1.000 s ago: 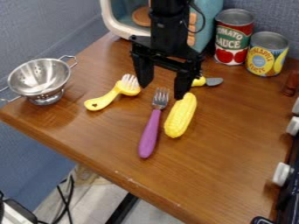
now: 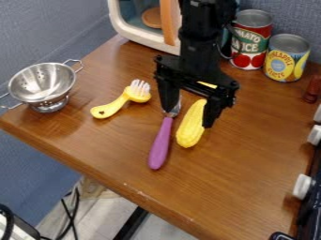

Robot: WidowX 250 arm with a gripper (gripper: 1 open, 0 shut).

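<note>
My black gripper (image 2: 193, 98) is lowered at the middle of the table, its fingers open on either side above the top end of a yellow corn cob (image 2: 191, 129). A purple-handled fork (image 2: 160, 142) lies just left of the corn, its head partly hidden by the gripper. A yellow brush with white bristles (image 2: 108, 108) lies further left. A small yellow-handled item behind the gripper is mostly hidden.
A steel colander (image 2: 43, 84) sits at the left edge. A tomato sauce can (image 2: 249, 47), a yellow can (image 2: 286, 61) and a small bottle (image 2: 313, 91) stand back right. A white toy appliance (image 2: 133, 21) is behind. The front right is clear.
My gripper has moved down and slightly toward the front, over the corn's top end, now hiding more of the fork's head and the small item behind.
</note>
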